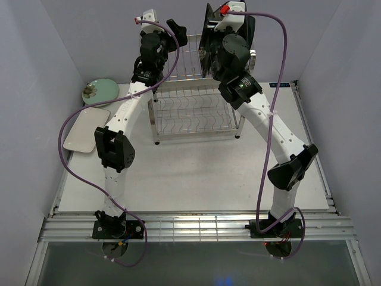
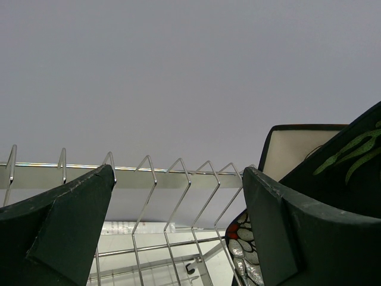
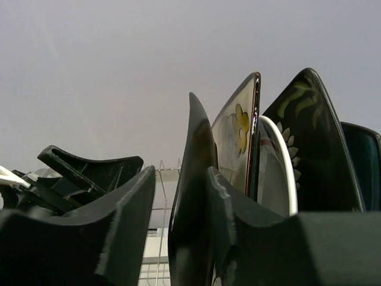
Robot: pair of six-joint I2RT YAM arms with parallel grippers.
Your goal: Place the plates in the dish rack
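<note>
Several plates stand upright in the right part of the rack's upper tier point(image 1: 184, 77): a dark plate point(image 3: 190, 155), a flowered square plate point(image 3: 235, 131), a white one point(image 3: 280, 161) and more dark ones. My right gripper is at the dark plate's edge, which lies between its fingers; whether they touch it I cannot tell. My left gripper stands open over the rack's left part, wires and empty space between its fingers. A green plate point(image 1: 101, 89) and a white square plate point(image 1: 83, 131) lie on the table at the left.
The lower tier of the rack is empty. The table front point(image 1: 196, 179) is clear. Walls close in at left, right and back.
</note>
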